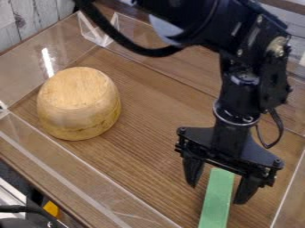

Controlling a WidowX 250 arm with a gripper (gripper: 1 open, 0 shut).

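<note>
My black gripper (219, 178) hangs at the right of the camera view, its two fingers open on either side of the upper end of a green bar (215, 209) lying on the wooden surface. A round, pale wooden block (78, 102) sits at the left, well apart from the gripper.
The wooden tray floor (131, 165) is clear between the round block and the gripper. A clear plastic wall runs along the left, and a small pale clear item stands at the top left near the back.
</note>
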